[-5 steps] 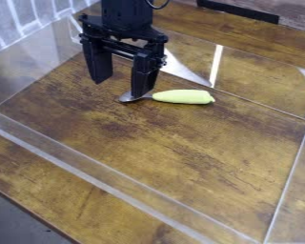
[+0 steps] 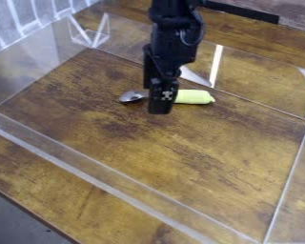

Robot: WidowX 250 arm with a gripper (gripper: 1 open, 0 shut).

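My black gripper [image 2: 160, 88] hangs from the top over the wooden board, turned so its fingers line up one behind the other, open and low over a utensil. The utensil's pale yellow-green oblong handle [image 2: 193, 97] lies on the board to the right of the fingers, partly hidden behind them. Its small metal spoon-like end [image 2: 132, 97] shows just left of the fingers. The middle of this utensil is covered by my gripper, so I cannot tell whether it touches it.
Clear plastic walls [image 2: 28, 141] border the wooden work surface [image 2: 142, 162] on several sides. The front and middle of the surface are bare.
My gripper has turned from side-on to end-on and moved right and lower, now covering the middle of the utensil. The utensil looks unmoved.
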